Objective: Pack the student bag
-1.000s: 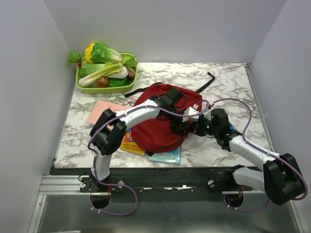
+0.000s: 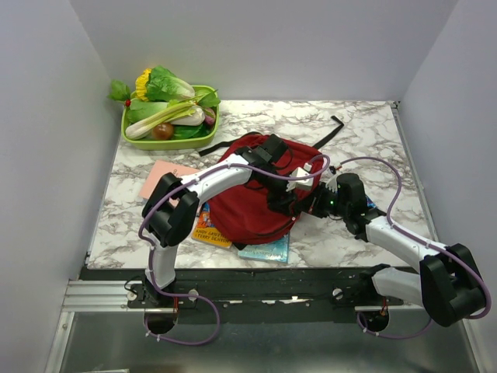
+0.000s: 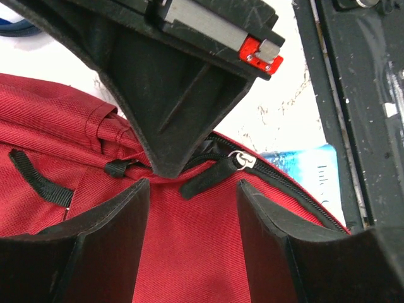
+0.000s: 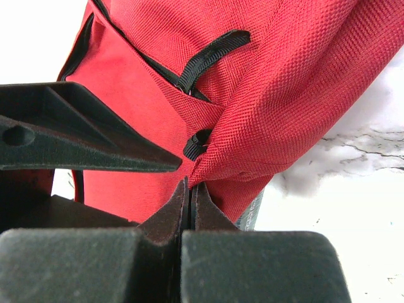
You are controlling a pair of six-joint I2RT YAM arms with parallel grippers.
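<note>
The red bag [image 2: 241, 211] lies on the marble table, its black zipper running along one edge. In the left wrist view, a black zipper pull [image 3: 211, 177] on a metal slider sits in front of my left gripper, which is open with its fingertips on either side of the pull. My right gripper is at the bag's right edge, fingers together, with a thin fold of red fabric at its tips. One finger [image 4: 82, 129] of the left gripper reaches in close beside it. From the top, the arms hide part of the bag.
A pink book [image 2: 165, 176], a yellow book [image 2: 211, 231] and a blue book [image 2: 268, 251] lie around the bag, the last two partly under it. At the back left stands a green basket [image 2: 172, 144] of vegetables. Bare table shows at the back right.
My left gripper has shifted slightly, a little left and up in the top view over the last second. The right arm and the bag stay about where they were.
</note>
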